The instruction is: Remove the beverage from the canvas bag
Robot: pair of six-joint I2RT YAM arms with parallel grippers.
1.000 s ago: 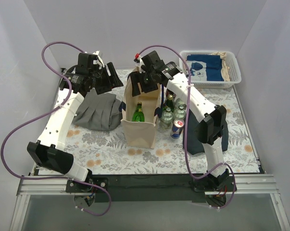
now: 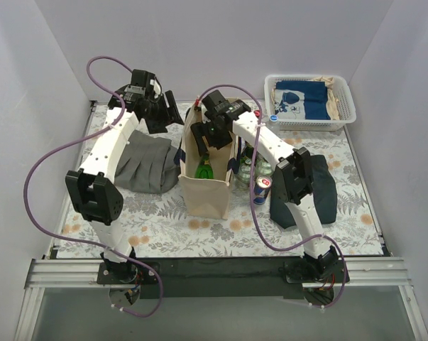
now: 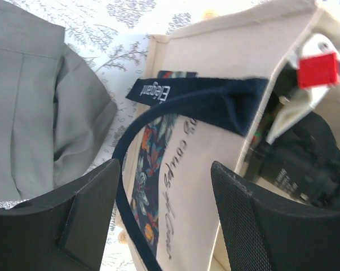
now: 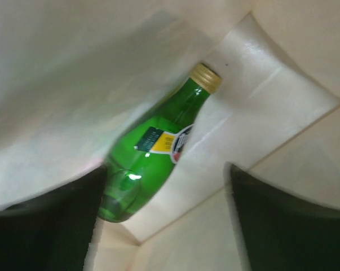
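The canvas bag [image 2: 206, 197] stands upright mid-table with its mouth facing up. Inside it lies a green bottle [image 2: 204, 169] with a gold cap; the right wrist view shows this bottle [image 4: 150, 152] resting against the pale lining. My right gripper [image 2: 212, 142] reaches down into the bag's mouth above the bottle, open, nothing between its blurred fingers. To the left of the bag hovers my left gripper [image 2: 165, 117], its fingers apart and empty. In the left wrist view, the bag's side wall and dark handle [image 3: 186, 104] are just ahead of that gripper's fingers.
Grey cloth [image 2: 144, 162] lies left of the bag. Close on its right stand several glass bottles and a blue can [image 2: 262, 189]. A dark cloth [image 2: 306, 195] is farther right. At the back right sits a white basket [image 2: 311, 124] with folded fabric.
The right gripper has shifted and lowered into the bag, closer to the bottle. My left arm has moved rightward, bringing its gripper nearer the bag's left side.
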